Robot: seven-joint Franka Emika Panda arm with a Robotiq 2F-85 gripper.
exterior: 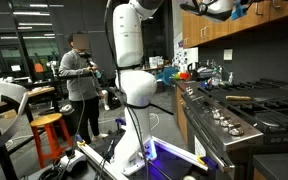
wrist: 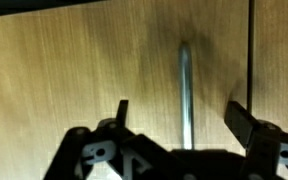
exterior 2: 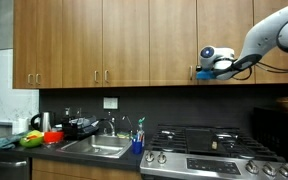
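Note:
A slim metal bar handle [wrist: 187,85] runs along the wooden cabinet door [wrist: 144,50] in the wrist view. My gripper stands open, with one finger to each side of the handle's line. Both fingertips are apart from the bar, and how deep they reach around it is hard to tell. In exterior view 2 the gripper [exterior 2: 197,73] is up at the lower edge of the upper cabinets, close to a door. The fingers themselves are too small to make out there.
A black stove [exterior 2: 209,140] lies below the arm, with a sink [exterior 2: 109,146] farther left. Other upper cabinet doors [exterior 2: 84,50] fill the wall beside it. A person [exterior: 79,80] stands behind the robot base, near a red stool [exterior: 50,132].

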